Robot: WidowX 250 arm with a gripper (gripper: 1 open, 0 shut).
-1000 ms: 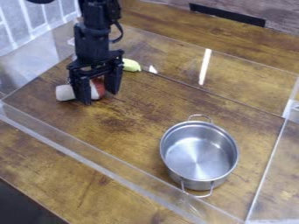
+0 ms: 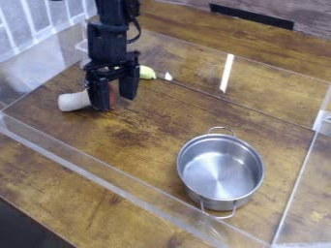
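Note:
The black gripper [image 2: 111, 85] hangs at the upper left over a white cylindrical object [image 2: 74, 103] with a reddish part, mostly hidden behind the fingers. Whether anything is between the fingers cannot be told. A pale green object [image 2: 146, 72] lies just behind and to the right of the gripper. A steel pot [image 2: 220, 170] with two wire handles stands at the lower right.
Clear walls [image 2: 155, 213] enclose the wooden table [image 2: 155, 136]. The middle of the table between gripper and pot is clear, as is the back right.
The gripper has risen a little and shifted slightly right. The white object, pot and green object appear unmoved.

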